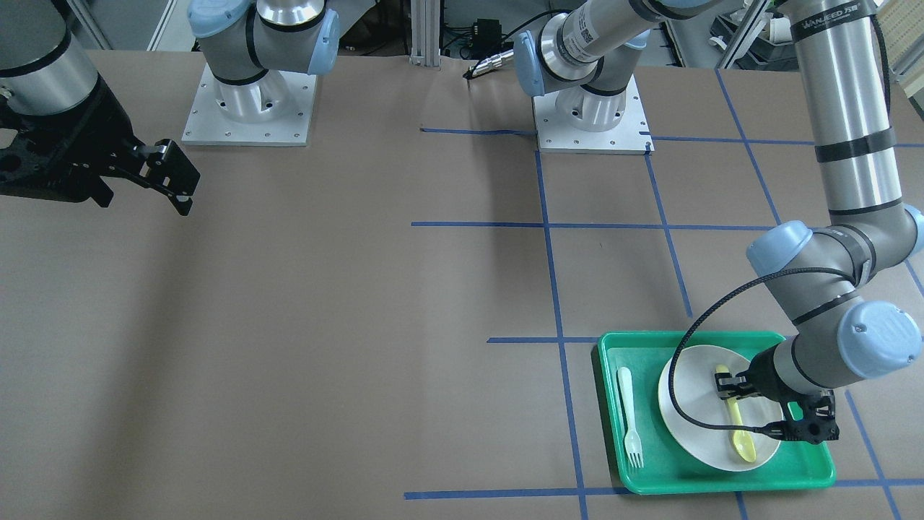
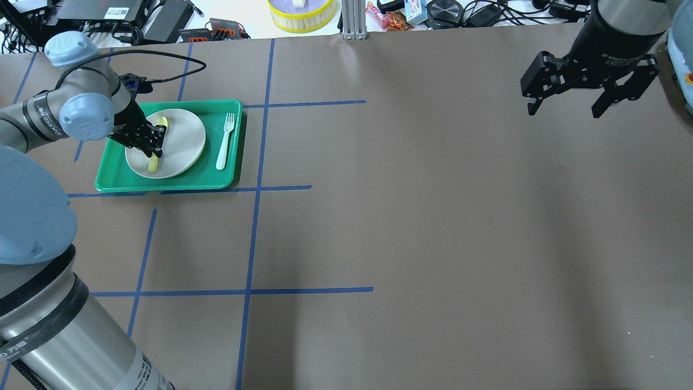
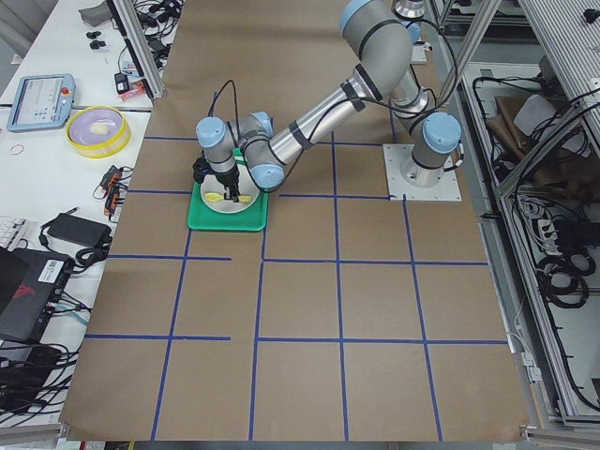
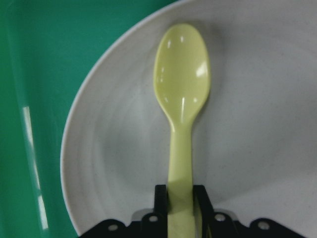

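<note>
A yellow spoon (image 4: 181, 74) lies on a white plate (image 4: 247, 99) inside a green tray (image 1: 650, 477). My gripper is down at the plate, its fingers closed around the spoon's handle from both sides. In the top view the gripper (image 2: 155, 149) covers part of the spoon. A white fork (image 2: 226, 142) lies in the tray beside the plate.
A second arm's black gripper (image 2: 591, 81) hangs at the opposite side, apart from the tray. The middle of the taped table (image 2: 455, 227) is clear. A yellow round container (image 2: 300, 25) and cables sit beyond the table edge.
</note>
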